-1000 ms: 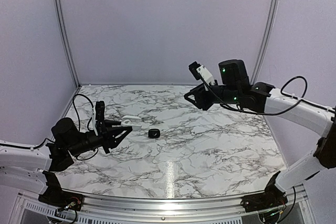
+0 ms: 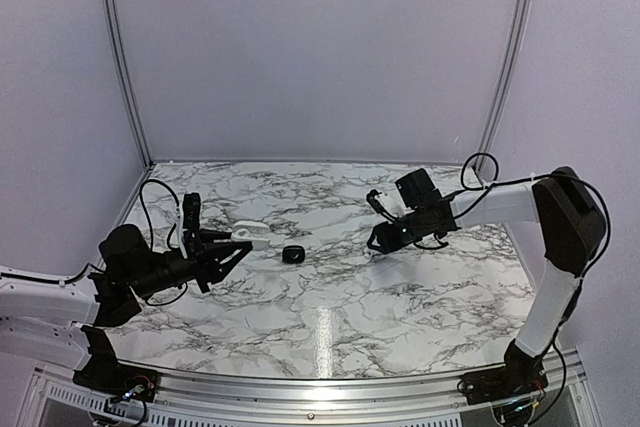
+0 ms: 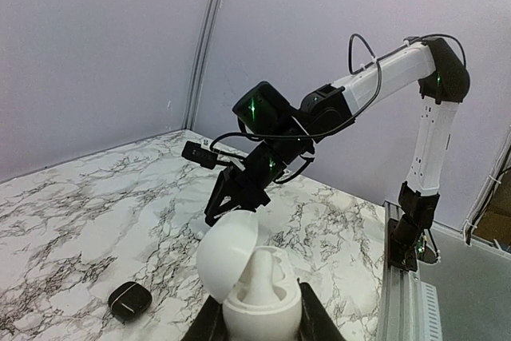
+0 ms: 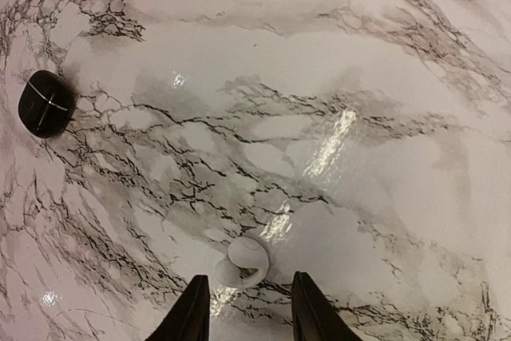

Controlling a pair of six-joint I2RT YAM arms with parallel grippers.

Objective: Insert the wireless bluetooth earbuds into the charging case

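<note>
My left gripper is shut on the white charging case (image 3: 263, 327), held above the table with its lid (image 3: 227, 253) flipped up. Inside the case a rounded white form shows, but I cannot tell whether it is an earbud or the case's own moulding. On the marble table a white earbud (image 4: 245, 261) lies just ahead of the gap between the fingertips of my right gripper, which stands open and holds nothing. From above, that right gripper is low over the table, right of centre, and largely hides the earbud.
A small black rounded box (image 2: 293, 254) rests on the table between the two arms, left of the earbud in the right wrist view. Otherwise the marble tabletop (image 2: 430, 317) is bare. A metal rail (image 2: 310, 387) runs along the front edge.
The left arm and the case have stayed put.
</note>
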